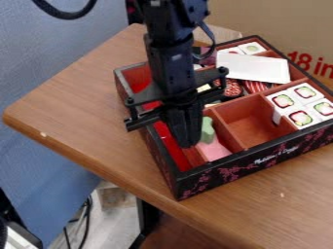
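My black gripper (185, 131) hangs down into the left front part of a dark patterned bento-style box (260, 160), over a red compartment. Its fingertips are low beside a pale green piece (207, 130) and a pink piece (212, 150); whether they hold anything cannot be made out, as the dark fingers overlap. To the right are an empty orange compartment (244, 121), white pieces with green and red centres (299, 102), a white card (254, 67) and red striped pieces behind the arm.
The wooden table (78, 117) is bare to the left of the box and in front of it. A cardboard box (279, 24) stands behind. The table's left edge drops to the floor.
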